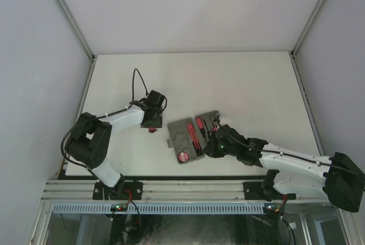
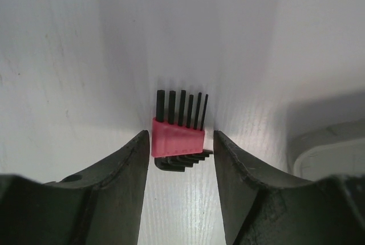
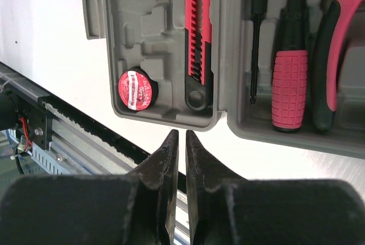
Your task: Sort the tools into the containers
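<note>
A red hex key holder (image 2: pixel 177 138) with black keys lies on the white table, between the fingertips of my open left gripper, seen close in the left wrist view. The open grey toolbox (image 3: pixel 161 121) holds a red tape roll (image 3: pixel 134 90), a red utility knife (image 3: pixel 197 40), a black screwdriver (image 3: pixel 256 34), a red-handled tool (image 3: pixel 290 88) and red-black pliers (image 3: pixel 332 57). My right gripper is over the toolbox's front edge, its fingertips close together with only a narrow gap and nothing visible between them.
The back and right of the table (image 1: pixel 245 80) are clear. Metal rails run along the front edge (image 1: pixel 177 183). In the left wrist view, a grey box corner (image 2: pixel 325 156) sits at the right.
</note>
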